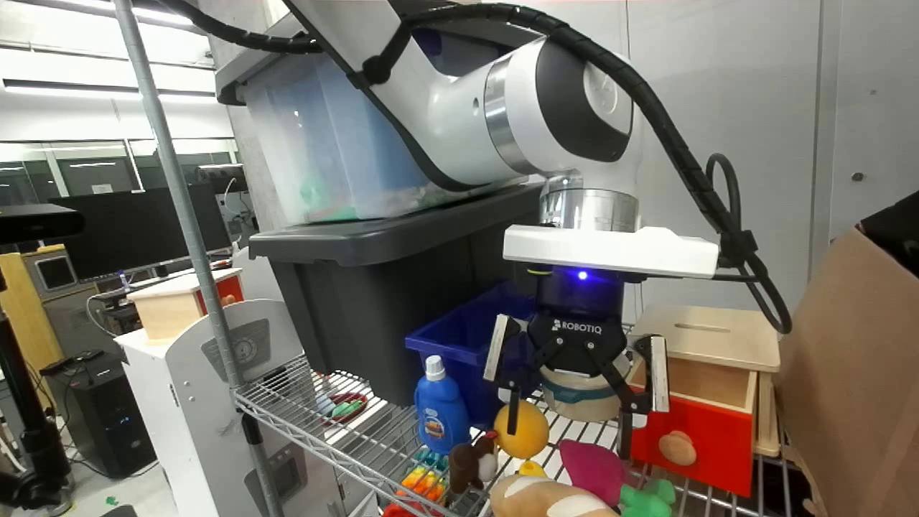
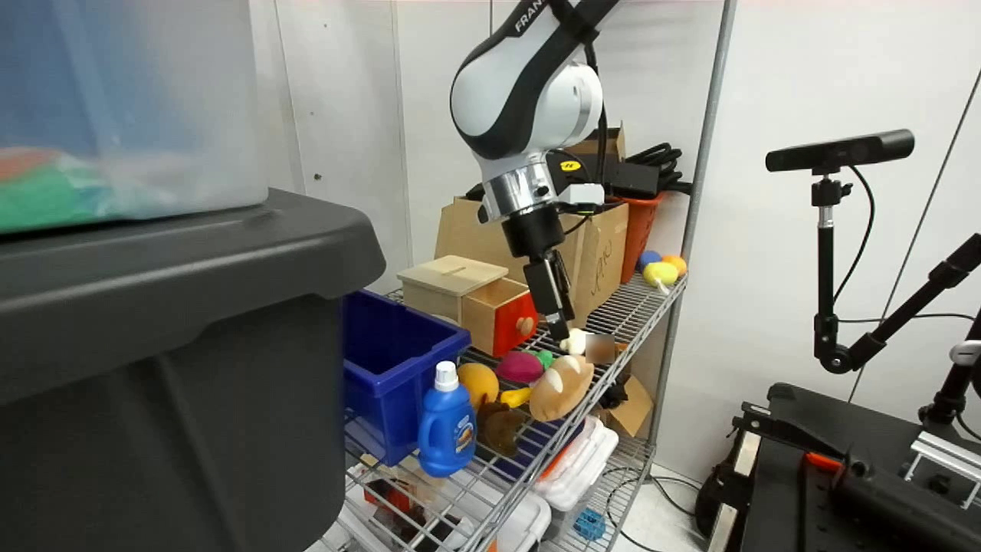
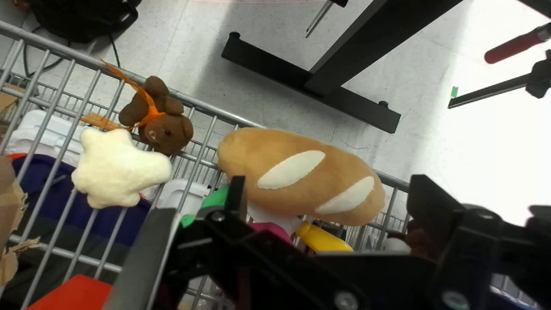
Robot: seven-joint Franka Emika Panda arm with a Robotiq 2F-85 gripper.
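Note:
My gripper [image 1: 568,424] hangs over the wire shelf with its fingers spread wide and nothing between them. Below it are a plush bread loaf [image 3: 302,175], a magenta plush [image 1: 592,470] and a green plush [image 1: 647,498]. A yellow toy [image 3: 323,237] lies beside the loaf. The orange ball [image 1: 522,431] is close to one finger in exterior view 1. Behind the gripper stands a wooden box [image 2: 451,284] whose red-fronted drawer [image 1: 693,444] is pulled out. A white star-shaped plush [image 3: 116,168] and a brown bear [image 3: 157,116] lie to one side of the loaf.
A blue detergent bottle [image 2: 447,423] stands beside the blue bin [image 2: 391,368]. A large dark tote [image 1: 379,297] walls off one side, and a cardboard box [image 1: 853,370] the other. Toys crowd the shelf's front edge; the air around the gripper is free.

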